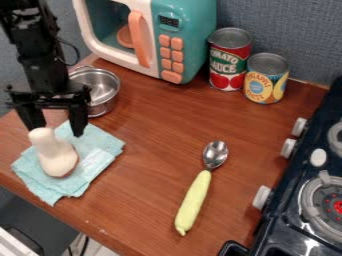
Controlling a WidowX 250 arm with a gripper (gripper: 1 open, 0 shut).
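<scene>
The black gripper [54, 116] hangs over the left side of the wooden table, its fingers spread on either side above a pale pestle-like object [56, 155], which stands on a folded light-blue cloth [96, 158]. Nothing shows held between the fingers. A steel bowl [104, 88] sits just behind the gripper, partly hidden by it. A spoon with a pale yellow handle [194, 200] lies in the middle front of the table.
A teal toy microwave [187, 35] stands at the back, beside a tomato can [229, 65] and a second can [266, 82]. A black stove [302, 200] takes up the right edge. The table's centre [174, 120] is clear.
</scene>
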